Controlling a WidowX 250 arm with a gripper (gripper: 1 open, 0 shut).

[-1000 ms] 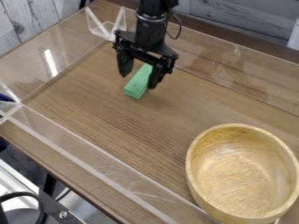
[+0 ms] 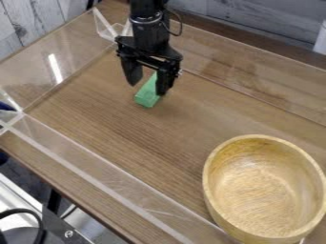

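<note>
My black gripper (image 2: 149, 67) hangs at the top middle of the camera view, open, with its two dark fingers spread over a green object (image 2: 149, 95). The green object lies flat on the wooden table (image 2: 114, 143), partly hidden behind the gripper. Whether the fingers touch it I cannot tell.
A large round tan bowl (image 2: 261, 186) stands at the lower right. Clear plastic strips run along the table's left side, with black cables at the lower left. The middle of the table is free.
The gripper has turned and shifted slightly to the left, so its fingers now sit over the green object's upper part. The green object looks nearly unmoved.
</note>
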